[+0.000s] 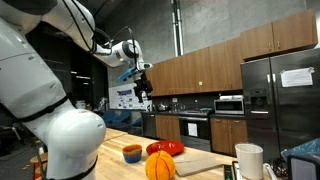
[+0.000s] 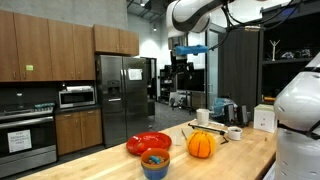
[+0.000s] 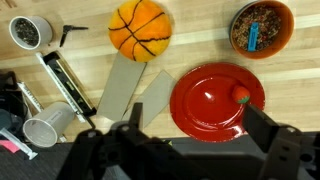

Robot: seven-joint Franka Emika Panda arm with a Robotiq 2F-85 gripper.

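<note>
High above the table, my gripper points down; in the wrist view its dark fingers stand wide apart with nothing between them. Below lies a red plate (image 3: 196, 111), with a small red round object (image 3: 240, 94) near its edge. A bowl (image 3: 278, 49) holds dark bits and a blue item (image 3: 253, 37); from outside it is a blue bowl (image 2: 155, 172) with an orange-brown inside. An orange basketball (image 3: 140, 28) rests beside a flat grey-brown board (image 3: 120, 84). No object touches the gripper.
A white mug (image 3: 43, 131), a small cup (image 3: 25, 33) and a long black-and-white item (image 3: 67, 84) lie at one side of the table. A white container (image 1: 249, 160) stands near the basketball. Bare wood surrounds the plate and bowl.
</note>
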